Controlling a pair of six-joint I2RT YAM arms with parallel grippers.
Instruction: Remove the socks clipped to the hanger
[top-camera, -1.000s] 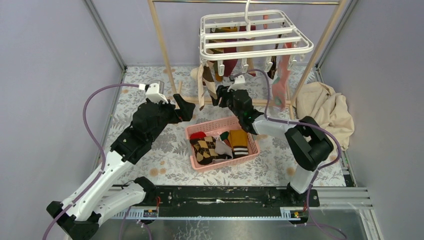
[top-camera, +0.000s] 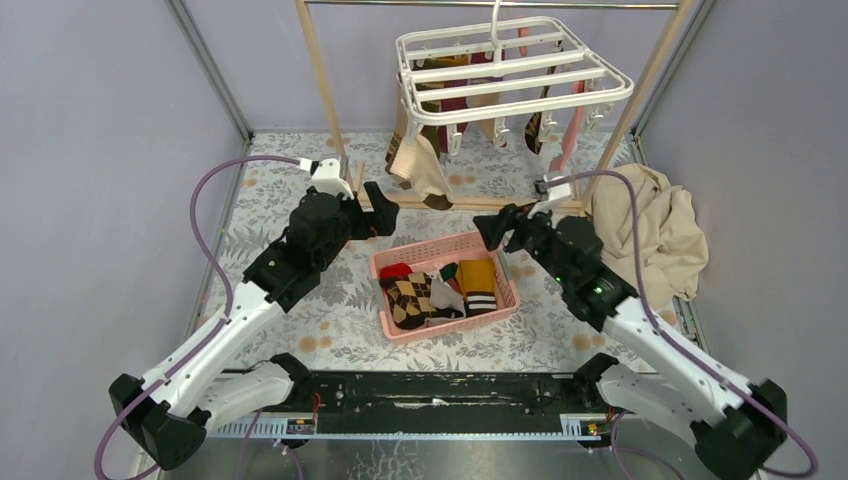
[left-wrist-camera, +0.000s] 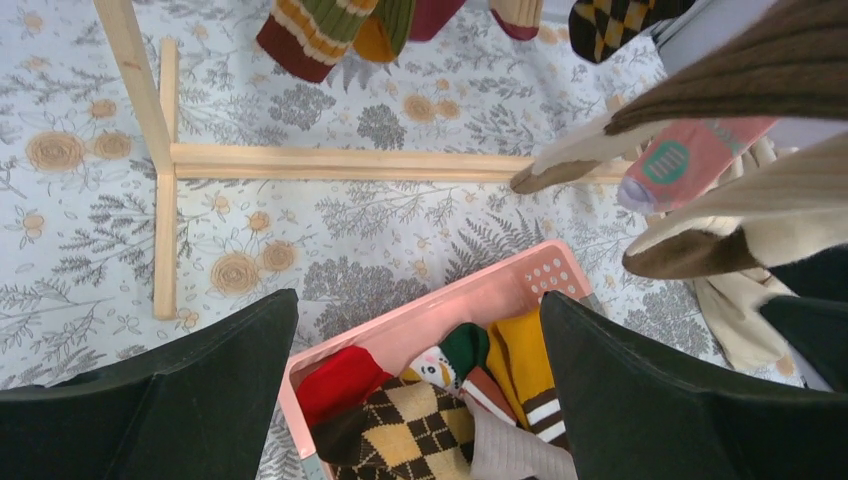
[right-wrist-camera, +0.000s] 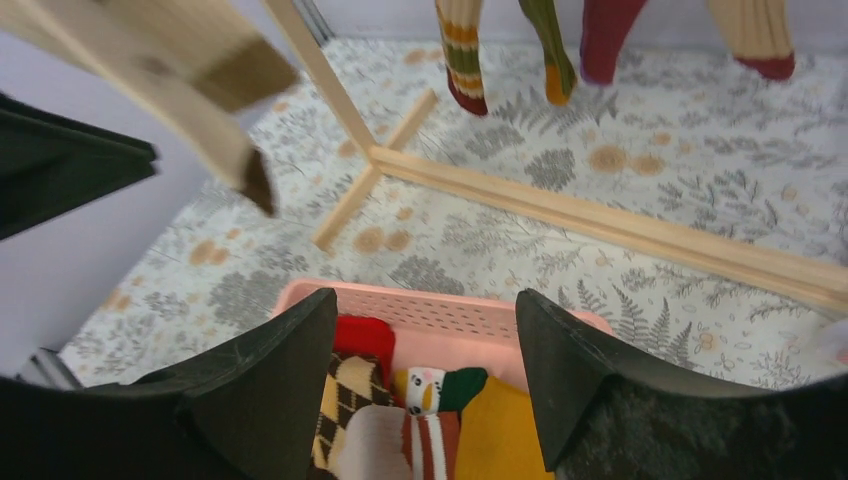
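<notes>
From the white hanger (top-camera: 515, 90) in the top view hang several socks, with a cream and brown sock (top-camera: 420, 170) nearest the front left. A pink sock (top-camera: 571, 135) dangles at its right side. In the left wrist view that cream sock (left-wrist-camera: 720, 250) spreads blurred and close across the right. My left gripper (top-camera: 386, 210) stands open to the left of and slightly below it, nothing between its fingers. Right of the cream sock, above the basket's right end, my right gripper (top-camera: 492, 226) is open and empty too. Loose socks (top-camera: 410, 300) lie in the pink basket (top-camera: 440, 247).
A wooden frame (top-camera: 322, 75) stands around the hanger, its low bar (left-wrist-camera: 350, 162) crossing behind the basket. Beige cloth (top-camera: 650, 225) lies heaped at the right. Patterned floor to the left of the basket is bare.
My right gripper has moved right, away from the cream sock, and its arm has swung outward. The left gripper has shifted slightly right. The hanger has turned a little and its socks sway.
</notes>
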